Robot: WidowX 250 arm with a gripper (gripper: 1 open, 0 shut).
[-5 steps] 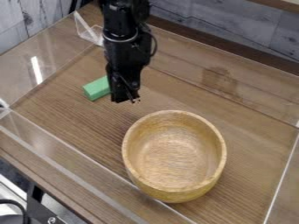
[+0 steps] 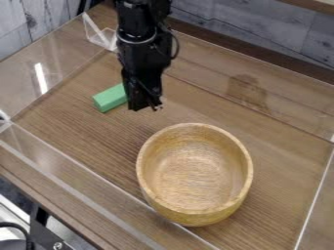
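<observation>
The black robot arm reaches down from the top centre, its gripper [image 2: 144,103] hanging above the wooden table at middle left, with nothing seen between its fingers. A green block [image 2: 109,99] lies just left of the gripper, partly behind it. A large empty wooden bowl [image 2: 196,199] sits at lower right, below and right of the gripper.
The table [image 2: 255,112] is otherwise clear at the right and at the left front. A clear plastic object [image 2: 102,34] is at the upper left. Dark cables show in the bottom left corner.
The arm and gripper have shifted very slightly. The block and bowl stay where they were.
</observation>
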